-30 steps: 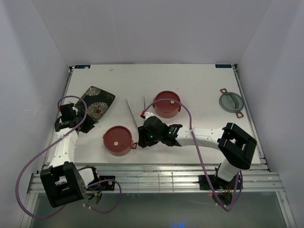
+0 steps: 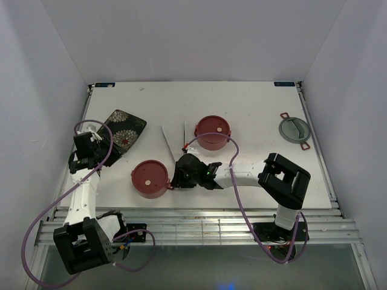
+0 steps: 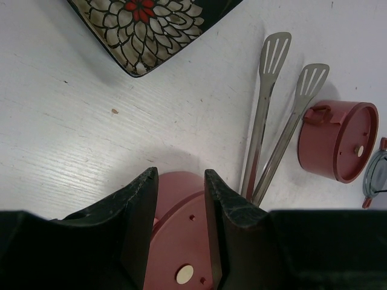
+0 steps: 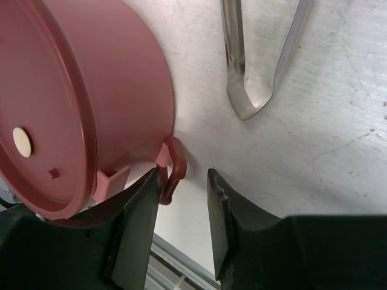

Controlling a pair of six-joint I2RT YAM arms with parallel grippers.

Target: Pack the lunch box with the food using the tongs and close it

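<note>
A lidded red pot stands at the front left of the table. At its right-hand handle is my right gripper, part open, one finger overlapping the handle in the right wrist view and bare table showing between the fingertips. My left gripper hangs at the left side, its fingers apart; the same pot shows beyond the gap, and nothing is held. Behind it lies a dark tray with a flower pattern. A second lidded red pot stands back of centre.
Two metal tongs or slotted utensil arms lie between the pots. A round grey lid-like piece with red handles rests at the far right. Clear table lies at the back and right of centre.
The right gripper has moved slightly left, up to the front pot's handle, with its arm following. The left arm has shifted a little to the right. Pots and tray have not moved.
</note>
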